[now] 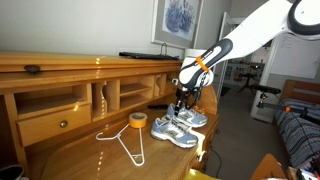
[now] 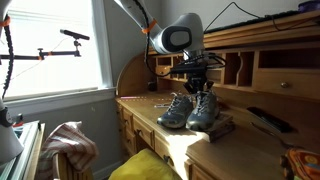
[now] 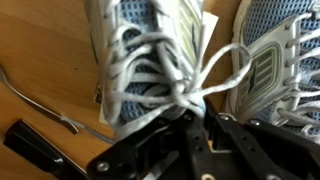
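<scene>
Two grey-blue shoes with white laces stand side by side on the wooden desk: the near shoe (image 1: 174, 133) and the far shoe (image 1: 194, 118). In the wrist view one laced shoe (image 3: 145, 55) fills the upper middle, while the other shoe (image 3: 275, 65) lies to the right. My gripper (image 1: 183, 98) reaches down over the shoes from the right. Up close, the gripper is at the white laces (image 3: 178, 95), whose loops cross in front of its fingertips. The gap between the fingers is hard to make out, so a hold on the lace cannot be confirmed.
A wooden hutch with open cubbies (image 1: 47, 100) runs along the back of the desk. An orange tape roll (image 1: 138, 120) and a white hanger (image 1: 130, 147) lie left of the shoes. A dark-handled tool (image 3: 40, 148) is at the wrist view's lower left. Bare desktop (image 1: 90, 155) shows at left.
</scene>
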